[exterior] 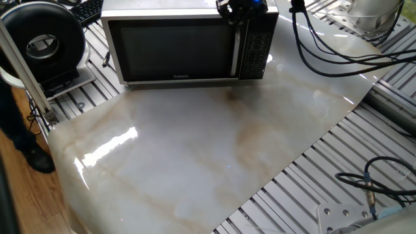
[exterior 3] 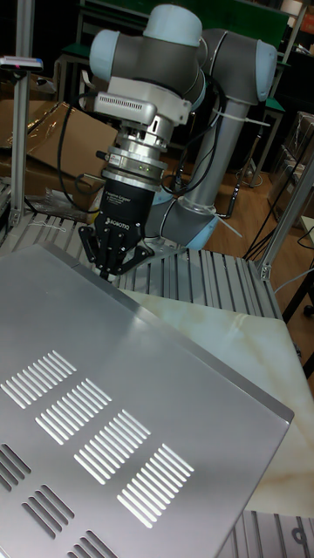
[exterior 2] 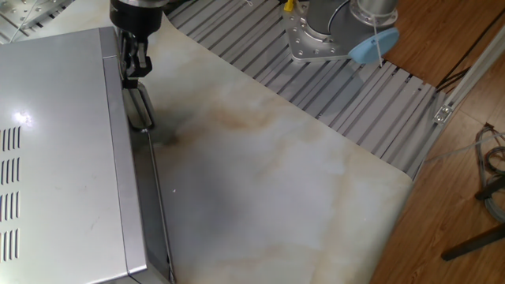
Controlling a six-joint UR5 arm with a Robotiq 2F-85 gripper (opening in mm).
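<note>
A silver microwave (exterior: pixel 188 14) with a dark front stands with its door (exterior: pixel 175 49) closed. Its upright handle (exterior: pixel 236 52) lies near the control panel (exterior: pixel 258 52). My gripper (exterior 2: pixel 136 79) points down at the top end of the handle (exterior 2: pixel 148 118), close in front of the door side. Whether its fingers touch the handle cannot be made out. In exterior view 1 only the lower part of my gripper (exterior: pixel 242 14) shows, at the top edge. From behind the microwave, my black gripper (exterior 3: pixel 112 261) appears over the front edge, its fingertips hidden.
A marbled sheet (exterior: pixel 188 149) in front of the microwave is bare. Slatted metal table (exterior: pixel 299 188) borders it on the right. Black cables (exterior: pixel 344 62) hang at upper right, and a round black device (exterior: pixel 42 42) stands left of the microwave.
</note>
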